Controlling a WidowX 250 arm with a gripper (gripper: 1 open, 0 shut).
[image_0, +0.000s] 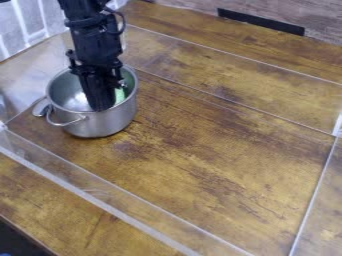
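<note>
A steel pot (91, 122) with side handles stands on the wooden table at the left. My black gripper (94, 92) reaches down into the pot from above and hides much of its inside. Some light green item (119, 96) shows at the pot's right inner side, beside the gripper. The fingertips are too dark and low in the pot to tell what, if anything, lies between them.
The wooden table (227, 150) is clear to the right and in front of the pot. Pale strips cross it along the front left and right side. A light surface lies behind the pot at the left.
</note>
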